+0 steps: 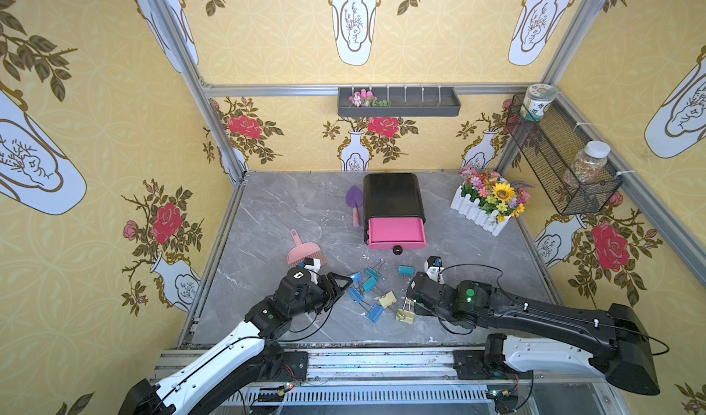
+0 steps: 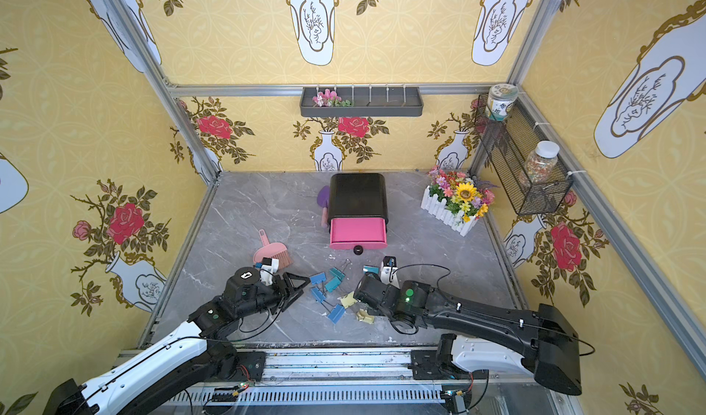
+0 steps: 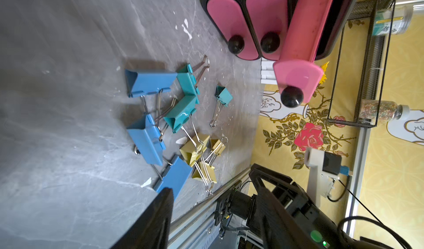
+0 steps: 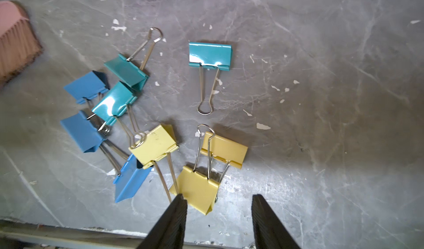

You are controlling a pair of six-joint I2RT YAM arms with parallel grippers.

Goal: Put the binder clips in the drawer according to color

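Observation:
The binder clips lie in a loose group on the grey tabletop. In the right wrist view, blue clips (image 4: pixel 83 132) are at the left, teal clips (image 4: pixel 115 102) beside them, and one teal clip (image 4: pixel 210 53) is apart from the rest. Yellow clips (image 4: pixel 194 189) sit lower down, just left of my right gripper, which is open and empty. My left gripper also stands open with nothing between its fingers, left of the blue clips. Behind the clips is a black drawer unit (image 1: pixel 392 194); one pink drawer (image 3: pixel 311 23) is pulled out, and two others (image 3: pixel 267 19) are closed.
A pink brush (image 1: pixel 305 250) lies behind my left gripper. The purple trowel (image 1: pixel 354 198) is left of the drawer unit, and a white flower box (image 1: pixel 481 212) stands at the back right. Tabletop right of the clips is clear in the right wrist view.

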